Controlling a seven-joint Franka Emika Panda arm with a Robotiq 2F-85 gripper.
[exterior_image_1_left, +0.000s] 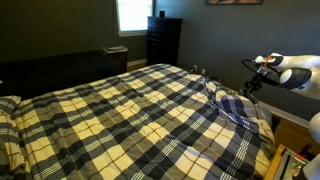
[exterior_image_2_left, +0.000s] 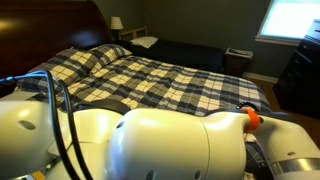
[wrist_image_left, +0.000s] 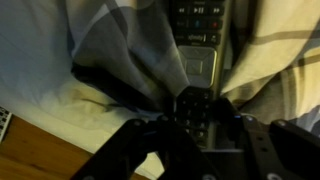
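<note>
A dark remote control (wrist_image_left: 200, 62) with rows of buttons and a lighter grey section runs down the wrist view. My gripper is shut on its lower end, although the dark fingers are hard to make out against it. Behind the remote lies rumpled plaid cloth. In exterior view 1 my gripper (exterior_image_1_left: 254, 87) appears small and dark over the far right edge of the bed; the remote cannot be picked out there. The white arm covers much of the front of exterior view 2.
The plaid bedspread (exterior_image_1_left: 130, 115) spreads wide, bunched toward its right side. A wooden floor (wrist_image_left: 40, 150) shows past the bed's edge. A dark dresser (exterior_image_1_left: 163, 42) stands at the back to the right of the window, beside a low nightstand (exterior_image_1_left: 115, 49).
</note>
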